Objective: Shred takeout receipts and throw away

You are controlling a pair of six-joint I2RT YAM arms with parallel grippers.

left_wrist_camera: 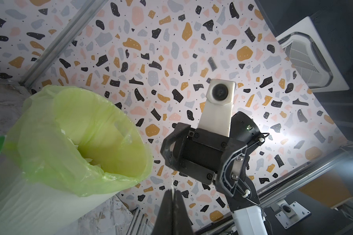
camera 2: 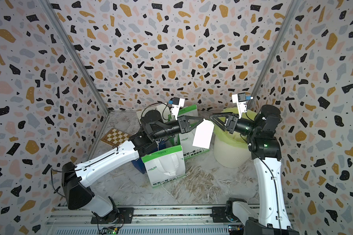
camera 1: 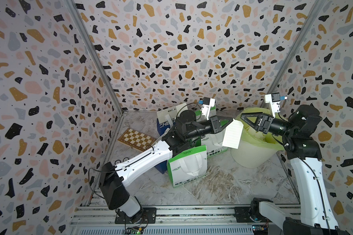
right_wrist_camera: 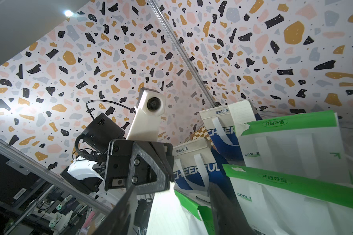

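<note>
A white receipt [camera 1: 231,134] [camera 2: 203,134] hangs from the fingertips of my left gripper [camera 1: 229,120] [camera 2: 200,119], which is shut on the paper's top edge, in front of the bin. Facing it closely, my right gripper [camera 1: 245,118] [camera 2: 214,118] stands open, its fingers either side of the receipt [right_wrist_camera: 166,213] in the right wrist view but apparently not touching it. The bin [camera 1: 251,156] has a yellow-green liner [left_wrist_camera: 102,137] with some pale scraps inside, and stands on the right behind my right gripper.
Several takeout bags [camera 1: 188,168] [right_wrist_camera: 290,145] stand in the middle and left of the marble worktop. A checkered board [camera 1: 135,137] lies at the back left. The front middle of the worktop [camera 2: 200,186] is clear. Terrazzo-patterned walls enclose the sides and back.
</note>
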